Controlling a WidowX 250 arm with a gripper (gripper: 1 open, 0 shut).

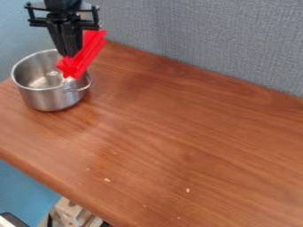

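My black gripper (pixel 69 40) hangs at the top left, above a steel pot (pixel 42 94) on the wooden table. A bright red elongated object (pixel 83 51) is at the gripper, tilted, its lower end over the pot's right rim. The fingertips are largely hidden behind it, so I cannot see whether it is held between them.
The wooden table (pixel 190 151) is clear to the right and front apart from small specks. A grey fabric wall (pixel 201 35) stands behind it. The table's left edge borders a blue surface (pixel 24 195) at the lower left.
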